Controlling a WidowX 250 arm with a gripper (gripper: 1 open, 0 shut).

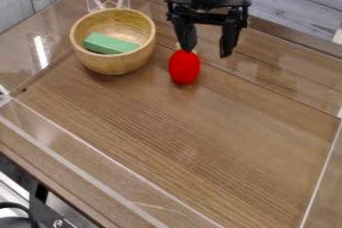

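Observation:
The black gripper (206,32) is raised over the back middle of the table, its fingers spread apart and open. Just below and in front of its left finger lies a red rounded object (185,67), with a small pale yellowish item partly visible behind it. A wooden bowl (124,62) at the left holds a green block (110,44).
The wooden table (201,152) is clear across the front and right. Pale walls or rails (301,7) border the back and left edges, and a dark cable shows at the lower left corner.

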